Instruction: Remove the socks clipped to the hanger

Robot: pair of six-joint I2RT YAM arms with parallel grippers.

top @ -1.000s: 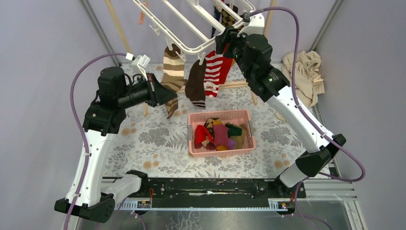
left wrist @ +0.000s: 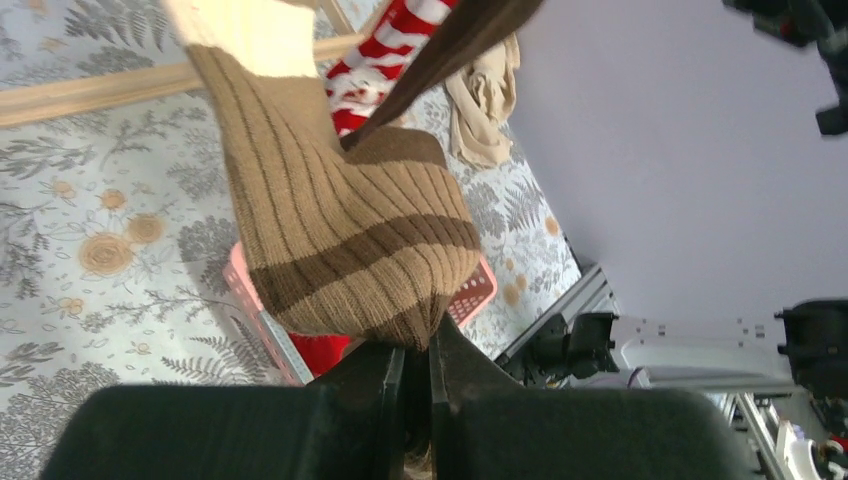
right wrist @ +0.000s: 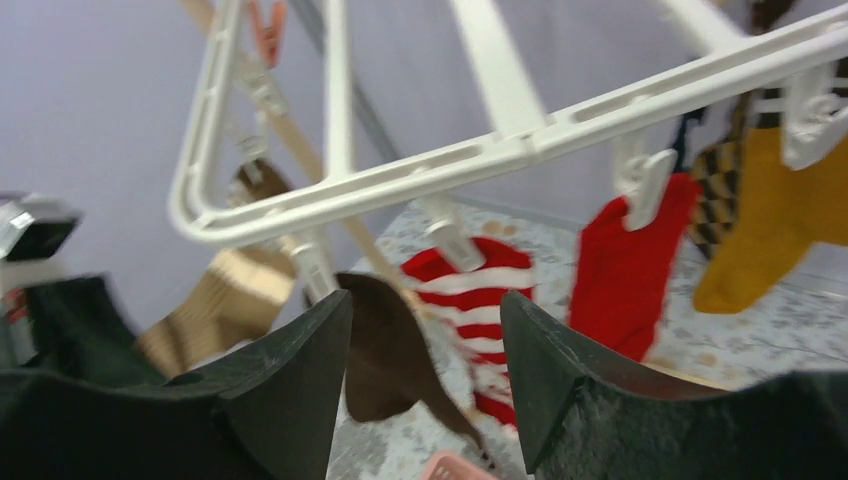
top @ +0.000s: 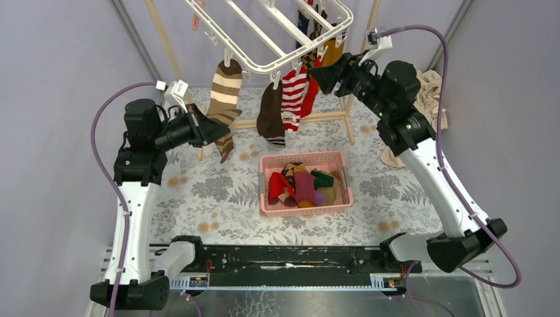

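My left gripper (top: 219,130) is shut on the lower part of a brown-and-tan striped sock (top: 223,99), which bunches above the fingers in the left wrist view. The sock's top reaches a clip at the front left of the white hanger (top: 264,68); the frames do not show clearly how firmly it is held there. My right gripper (top: 318,78) is at the hanger's right side, with a gap between its fingers and nothing gripped. Beyond those fingers hang a dark brown sock (right wrist: 385,350), a red-and-white striped sock (right wrist: 480,300) and a red sock (right wrist: 635,270).
A pink basket (top: 307,212) holding several socks stands on the floral cloth. Mustard and checkered socks hang farther right on the hanger. Wooden stand legs (top: 323,117) and a beige cloth (top: 428,92) lie behind. The cloth's front area is free.
The left gripper moved slightly left, with the striped sock in it. The right gripper moved toward the front and slightly right, away from the hanger's rim. The hanging socks swayed.
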